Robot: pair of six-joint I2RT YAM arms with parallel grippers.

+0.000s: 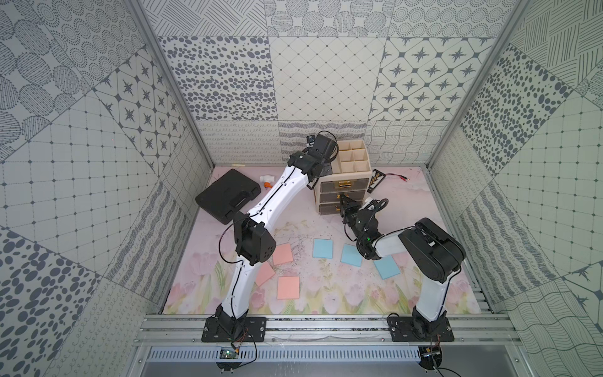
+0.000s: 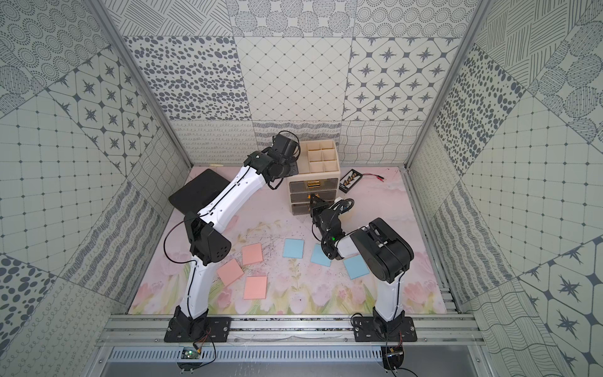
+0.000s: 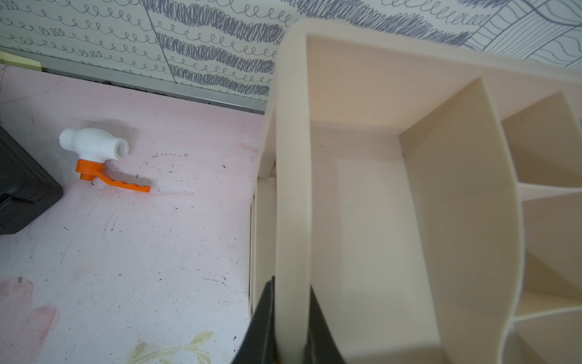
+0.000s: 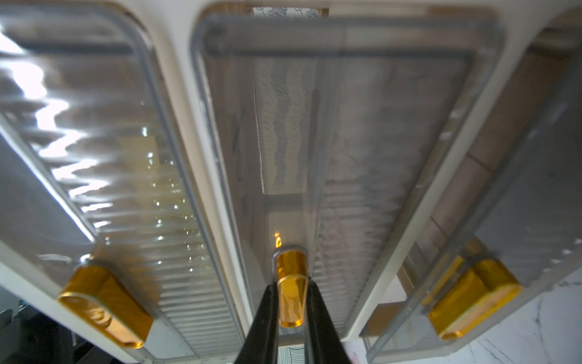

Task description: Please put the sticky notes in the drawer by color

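Note:
The small cabinet (image 1: 317, 198) has a beige open-topped body and clear drawers with gold handles. In the left wrist view my left gripper is shut on the cabinet's left top rim (image 3: 293, 182). My right gripper is at the cabinet's front, one finger on each side of the middle drawer's gold handle (image 4: 292, 291); whether it grips the handle is unclear. The middle drawer (image 4: 376, 182) appears closed. Three pink sticky notes (image 1: 288, 287) lie front left on the table, and three blue sticky notes (image 1: 323, 248) lie right of them, one partly under the right arm.
A black case (image 1: 227, 196) lies at the back left. Near it is a white and orange valve (image 3: 94, 145). Right of the cabinet sits a black tray (image 2: 350, 181) with a red cable. The table between the cabinet and the notes is mostly clear.

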